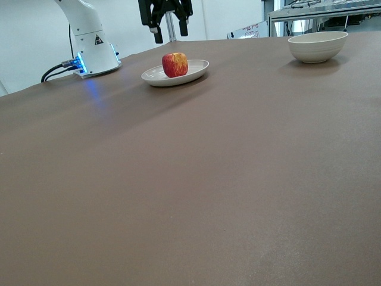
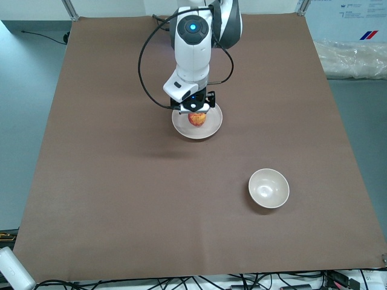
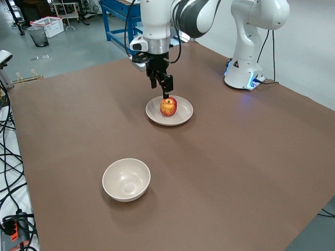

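Observation:
A red-yellow apple (image 2: pixel 197 119) (image 1: pixel 175 65) (image 3: pixel 168 107) rests on a white plate (image 2: pixel 184 130) (image 1: pixel 156 76) (image 3: pixel 183 115). My gripper (image 1: pixel 170 30) hangs above it, its two black fingers apart with nothing between them in the top view. In the right view it is just over the apple; in the left view it partly covers the plate's far side. A white bowl (image 2: pixel 269 188) (image 1: pixel 317 49) (image 3: pixel 126 180) stands apart from the plate, empty as far as seen.
The brown table (image 2: pixel 121 193) is otherwise clear. A white arm base (image 1: pixel 95 56) (image 3: pixel 242 73) with cables stands at one edge. Cables and equipment (image 3: pixel 21 230) line another edge.

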